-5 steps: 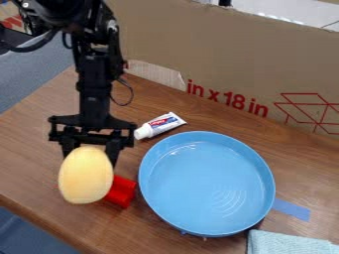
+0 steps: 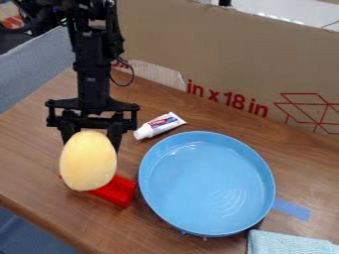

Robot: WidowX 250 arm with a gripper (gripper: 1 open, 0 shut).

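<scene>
My black gripper [image 2: 90, 139] is shut on a pale yellow, egg-shaped object [image 2: 87, 164], which it holds above a red rectangular block lying on the wooden table at the lower left. The fingertips are mostly hidden behind the yellow object. To the right lies a large blue plate [image 2: 205, 184], with a tube of toothpaste [image 2: 161, 125] just beyond its upper left rim.
A cardboard box wall [image 2: 252, 64] runs along the back. A pale blue cloth [image 2: 288, 244] lies at the front right, below a blue tape strip [image 2: 291, 209]. Bare wood [image 2: 34, 149] is at the left.
The gripper and yellow object have risen, uncovering more of the red object beneath, and shifted very slightly right.
</scene>
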